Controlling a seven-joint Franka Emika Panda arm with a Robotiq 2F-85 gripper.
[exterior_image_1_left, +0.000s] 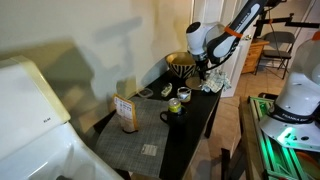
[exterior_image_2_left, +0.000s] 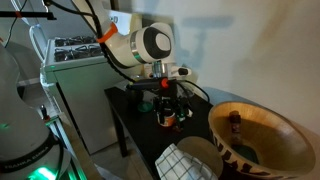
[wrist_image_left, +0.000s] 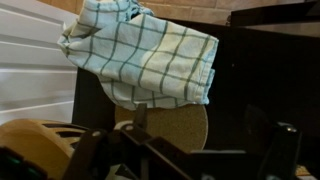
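My gripper stands open in the wrist view, its dark fingers apart and nothing held between them. It hangs over the black counter near a round cork mat. A white and green checked towel lies rumpled beside the mat and partly over its edge. Exterior view 2 shows the towel in front of the mat. In that view, an orange-toned jar or cup appears close to the gripper; whether they touch is unclear.
A large wooden bowl stands at the counter's wall side. Farther along are a glass jar, a dark mug and an upright box on a grey mat. The white stove is at the far end.
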